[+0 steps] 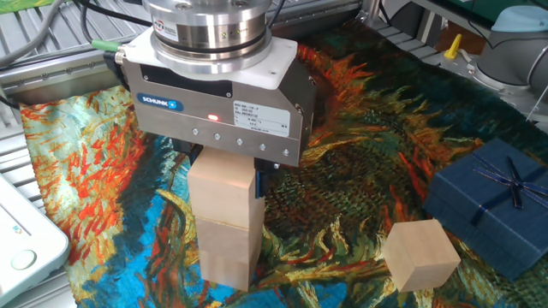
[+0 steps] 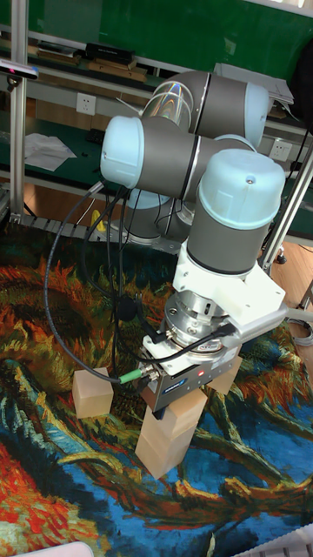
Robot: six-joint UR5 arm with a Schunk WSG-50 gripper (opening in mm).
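A column of pale wooden blocks stands on the painted cloth. My gripper is over it, pointing down, shut on the top block. One dark finger lies along that block's right side; the other is mostly hidden behind its left edge. The top block sits slightly left of the lower blocks in exterior view 2, and I cannot tell whether it rests on them. In exterior view 3 the column shows below the gripper body.
A loose wooden cube lies to the right, beside a dark blue box with a ribbon. Another wooden block shows behind the gripper in exterior view 3. A white device stands at the left edge.
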